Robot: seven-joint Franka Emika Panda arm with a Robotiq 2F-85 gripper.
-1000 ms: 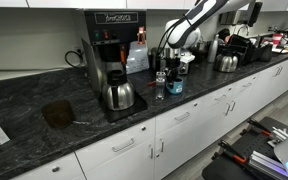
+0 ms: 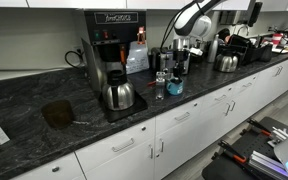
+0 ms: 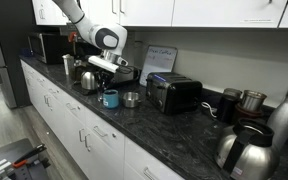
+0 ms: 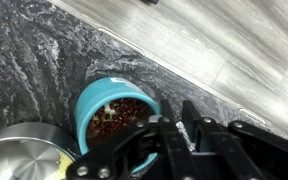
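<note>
A teal-blue pot point(image 4: 112, 110) stands near the counter's front edge in the wrist view. Its inside holds small reddish-brown pieces. My gripper is at the right rim of the pot in that view, with its fingertips close together and nothing visible between them. Whether it touches the rim cannot be told. Exterior view 1 has the same pot point(image 2: 174, 88) to the right of the steel jug, and exterior view 2 has the pot point(image 3: 110, 99) below the white arm point(image 3: 106, 38).
A metal bowl point(image 4: 26, 155) lies close to the pot. Along the dark counter stand a coffee machine point(image 2: 114, 45), a steel jug point(image 2: 117, 92), a clear glass point(image 2: 160, 88) and a black toaster point(image 3: 173, 92). Left of the coffee machine, the counter is mostly clear.
The arm has risen from low over the pot and shifted slightly right in exterior view 1. The pot remains in about the same place.
</note>
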